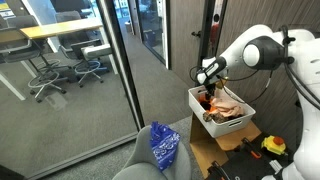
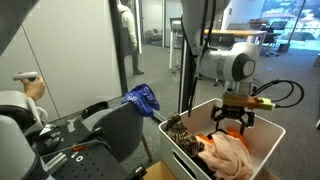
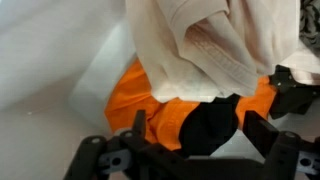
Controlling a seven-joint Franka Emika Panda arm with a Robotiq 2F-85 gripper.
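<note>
A white box point(image 2: 180, 155) holds several cloths. Among them are a pale pink-beige cloth point(image 2: 226, 155), an orange and black cloth point(image 3: 172, 118) and a dark patterned cloth point(image 2: 182, 138). My gripper is inside the box's outline, above the orange and black cloth, with its fingers spread apart. Nothing shows held between its fingers. In the wrist view the beige cloth point(image 3: 195, 50) lies just beyond the fingertips, partly covering the orange one. Whether the fingers touch any cloth, I cannot tell.
The box walls point(image 3: 45, 100) rise close around the gripper. A blue cloth point(image 1: 164, 145) hangs over a grey chair point(image 1: 140, 158) outside the box. A yellow and red button point(image 1: 274, 144) sits near the arm's base. Glass partition and office chairs stand behind.
</note>
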